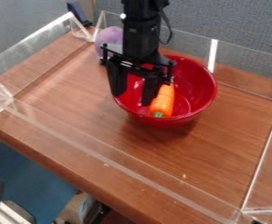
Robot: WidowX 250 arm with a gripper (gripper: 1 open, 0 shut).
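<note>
My black gripper point(133, 82) hangs over the left part of a red bowl point(198, 92), its two fingers apart and pointing down. An orange carrot-like object with a green end point(163, 102) lies inside the bowl, partly behind the right finger. No object shows clearly between the fingers. Behind the gripper on the left is a purple round object point(107, 38), partly hidden by the arm.
The wooden table point(103, 149) is clear in front of and left of the bowl. Low transparent walls edge the table on several sides. A grey partition stands behind.
</note>
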